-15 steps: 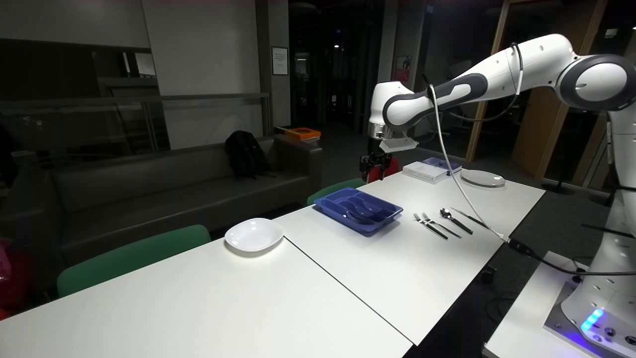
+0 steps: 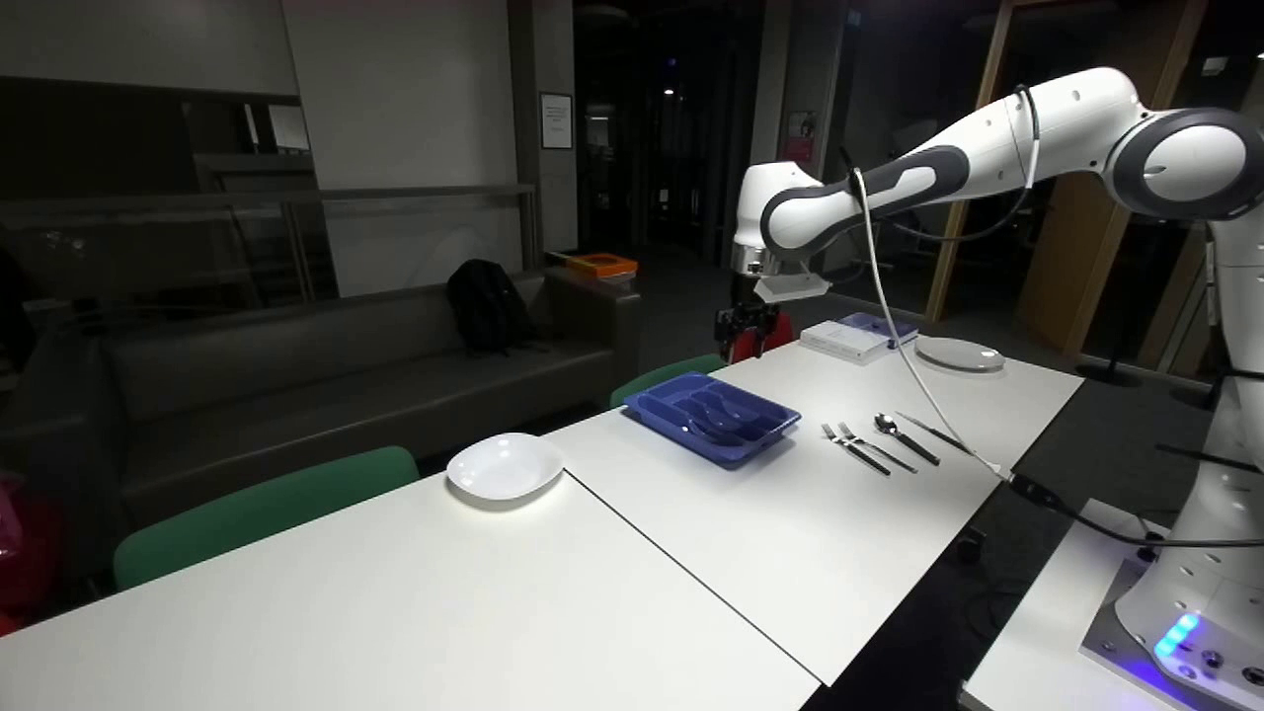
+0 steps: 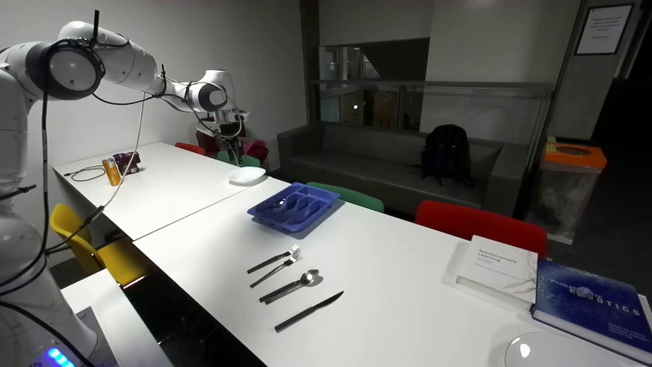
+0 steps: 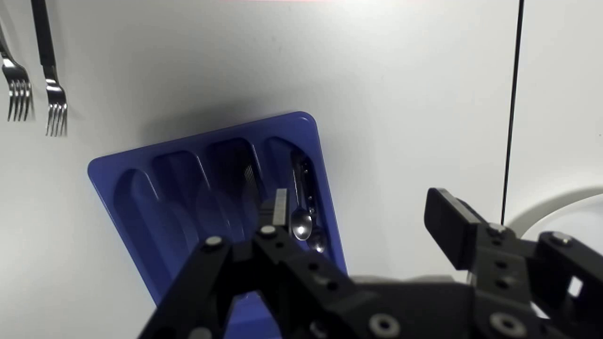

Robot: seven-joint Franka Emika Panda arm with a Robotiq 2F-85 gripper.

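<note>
My gripper stands open above the table, its fingers wide apart with nothing between them. Below it in the wrist view lies a blue cutlery tray (image 4: 206, 135); one finger covers part of its lower right area. In the tray's right-hand compartment is a spoon (image 4: 302, 224), with another piece of dark-handled cutlery beside it. The tines of a fork (image 4: 249, 174) show in the compartment to its left. On the bare table lie two forks (image 3: 273, 262), spoons (image 3: 308, 278) and a knife (image 3: 311, 311), roughly side by side.
A white bowl (image 2: 506, 467) sits by the table seam. Two books (image 3: 498, 269) and a pale plate (image 3: 550, 351) occupy the far end. A can stands on the other table. Open tabletop surrounds the tray.
</note>
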